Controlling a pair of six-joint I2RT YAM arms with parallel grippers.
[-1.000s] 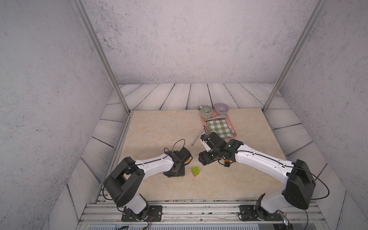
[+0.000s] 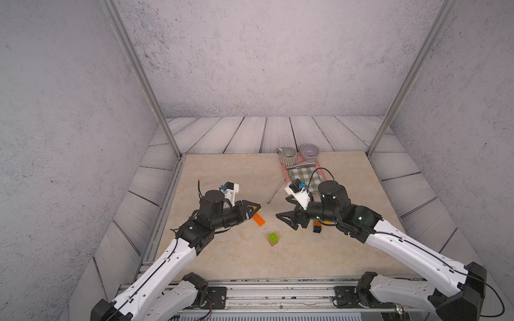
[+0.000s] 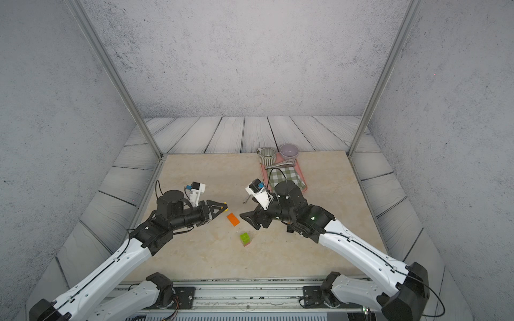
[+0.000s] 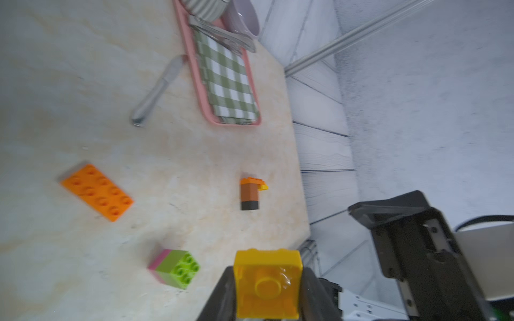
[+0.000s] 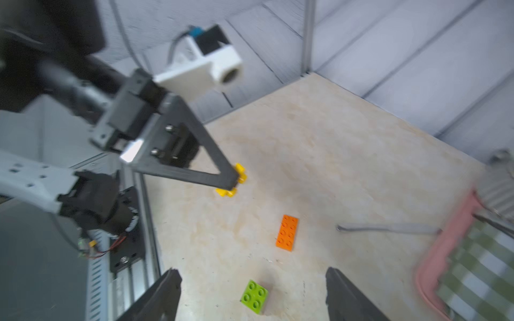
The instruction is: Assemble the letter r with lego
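Observation:
My left gripper (image 2: 251, 208) is raised over the middle-left, shut on a yellow brick (image 4: 267, 283). My right gripper (image 3: 252, 219) hangs open just right of it, facing it, empty. Below lie a flat orange brick (image 4: 97, 191) and, nearer the front, a green brick on a pink one (image 4: 177, 267). Further right stands a small stack of orange, brown, black and yellow pieces (image 4: 250, 193), partly hidden by my right arm in the top views.
A pink tray (image 4: 205, 109) at the back right holds a checked cloth, cup, bowl and cutlery. A knife (image 4: 155, 92) lies left of it. The back left of the table is clear.
Both arms have risen from low over the table. My left gripper now carries the yellow brick level, pointing right toward my right gripper.

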